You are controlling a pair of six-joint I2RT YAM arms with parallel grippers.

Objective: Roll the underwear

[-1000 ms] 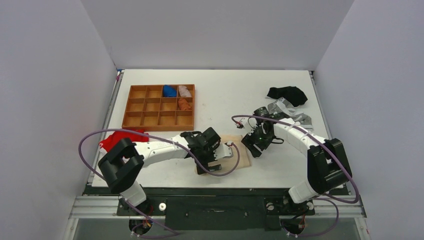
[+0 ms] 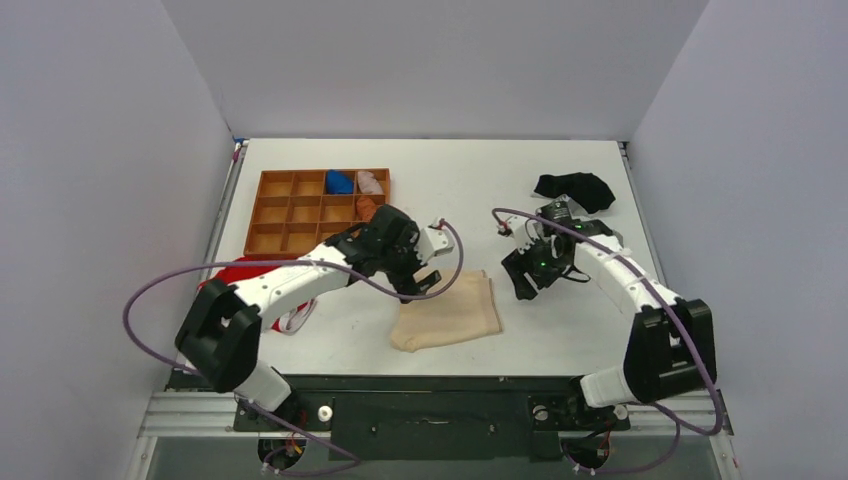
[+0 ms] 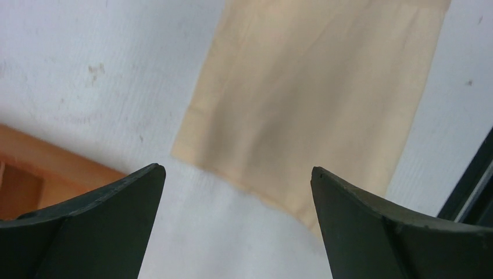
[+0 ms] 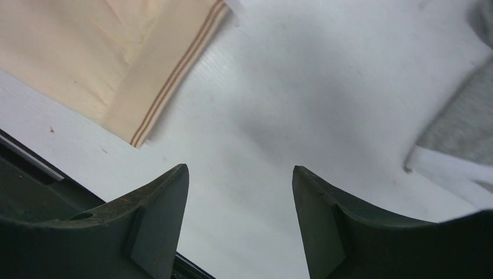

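The beige underwear point(image 2: 450, 315) lies spread out as a flat, folded panel near the table's front edge. Its left part fills much of the left wrist view, with a square corner of the cloth point(image 3: 279, 110) in sight. A striped edge of the cloth point(image 4: 168, 75) shows at the upper left of the right wrist view. My left gripper point(image 2: 420, 288) hovers over the far left part of the cloth, open, its fingers point(image 3: 110, 215) apart with nothing held. To the right of the cloth, over bare table, my right gripper point(image 2: 520, 285) is open and empty.
A brown compartment box point(image 2: 285, 212) at the back left holds blue, pale pink and rust-coloured cloth pieces. Red cloth point(image 2: 245, 272) lies at the left under the left arm. Black cloth point(image 2: 577, 190) and grey-white cloth point(image 4: 465, 133) lie at the right. The back middle is bare.
My left gripper has moved back from the front of the cloth to its far left part. The right one has shifted right, off the cloth's edge. The cloth looks unchanged where visible.
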